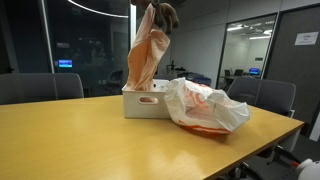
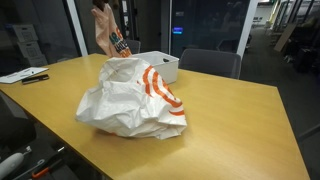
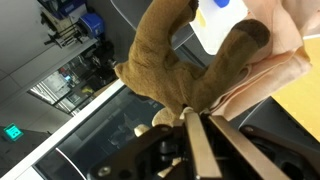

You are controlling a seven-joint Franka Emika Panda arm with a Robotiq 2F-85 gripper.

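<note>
A brown plush piece with long limbs fills the upper middle of the wrist view, joined to a peach cloth. My gripper is shut on the plush, whose fabric bunches at the fingertips. In exterior view 1 the peach cloth hangs down from the brown plush at the top edge, its lower end at the white box's rim. The white box stands on the table; its inside is hidden. In exterior view 2 the cloth hangs at the upper left, with dark markings low down.
A crumpled white plastic bag with orange print lies right beside the box. The wooden table is clear on the left in exterior view 1. Chairs stand along its far side.
</note>
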